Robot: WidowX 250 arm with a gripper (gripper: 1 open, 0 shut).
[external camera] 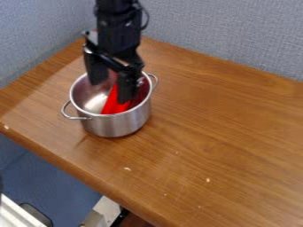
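Observation:
A steel pot (109,121) with wire handles stands on the wooden table (213,151), left of centre. Inside it lies a red object (116,103), partly hidden by my dark gripper (112,82). The gripper is over the pot, open, its two fingers reaching down to about rim level on either side of the red object. Whether they touch it I cannot tell.
The table is clear to the right and in front of the pot. Its left edge drops to a blue surface at the lower left, with a white object below the edge. A grey-blue wall runs along the back.

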